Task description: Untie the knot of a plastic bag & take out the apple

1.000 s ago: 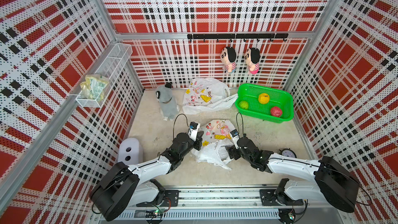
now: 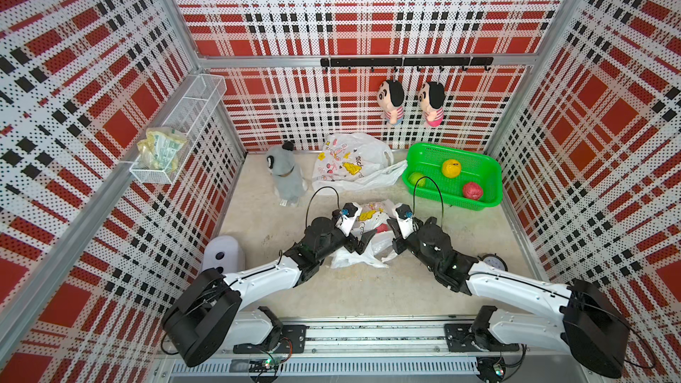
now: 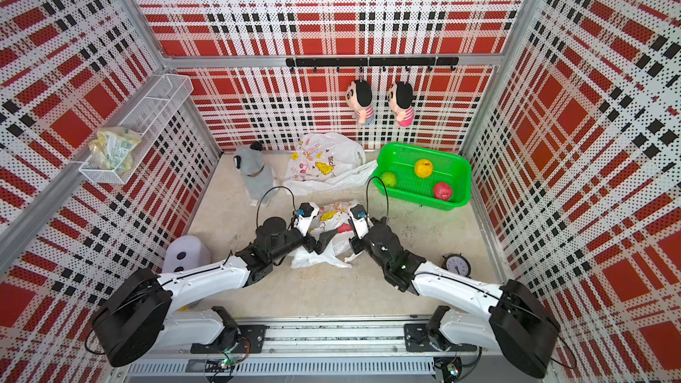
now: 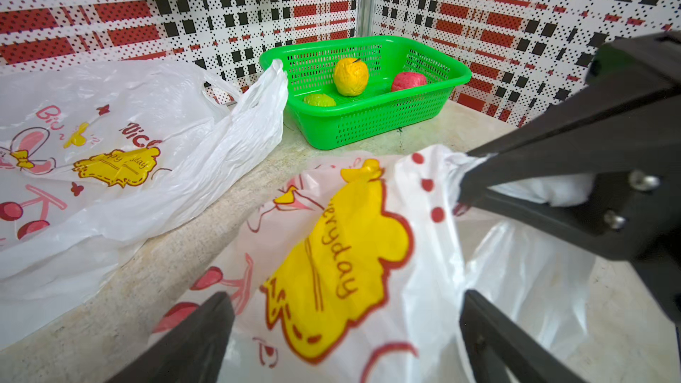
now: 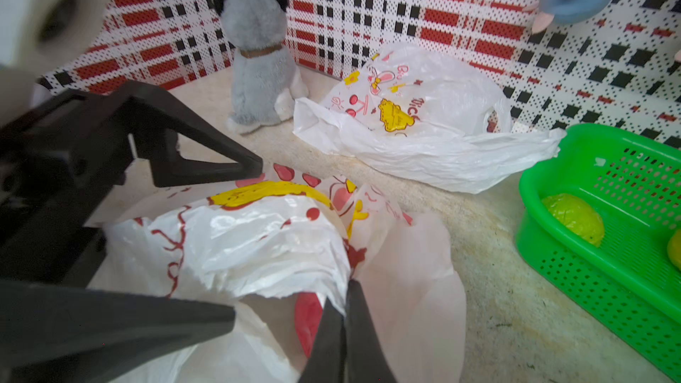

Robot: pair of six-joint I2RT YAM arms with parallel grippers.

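Note:
A white printed plastic bag (image 4: 333, 262) lies opened up on the table between my grippers. Red fruit, likely the apple (image 5: 308, 319), shows inside beneath the lifted plastic. My left gripper is open over the bag, its blurred fingertips far apart at the bottom of the left wrist view and its black fingers also crossing the right wrist view. My right gripper is shut, with a thin lifted edge of the bag at its fingertips.
A second white bag (image 2: 354, 159) lies at the back. A green basket (image 2: 489, 191) with several fruits is at back right, a grey plush toy (image 2: 283, 173) at back left. A white object (image 2: 221, 255) sits front left, a round dial (image 3: 456, 265) at right.
Both grippers have moved up and inward over the bag; the bag's top is lifted and bunched, and red fruit now shows inside it.

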